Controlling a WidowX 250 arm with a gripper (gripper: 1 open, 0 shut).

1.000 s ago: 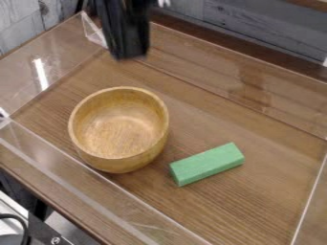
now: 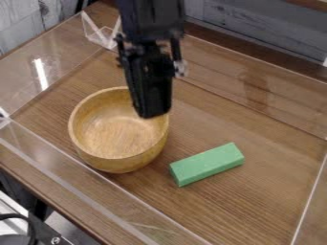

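My gripper (image 2: 151, 96), dark and blurred, reaches down from the top of the view over the back part of a round yellow-tan bowl (image 2: 99, 141); it looks shut, with nothing visible between its fingers. A green rectangular block (image 2: 206, 163) lies on the wooden surface to the right of the bowl.
The wooden surface (image 2: 255, 96) is clear at the back right and front right. A transparent edge runs along the left, and a dark cable (image 2: 15, 218) is at the bottom left corner.
My gripper has come down and forward from the top of the view to over the bowl. The bowl and green block have not moved.
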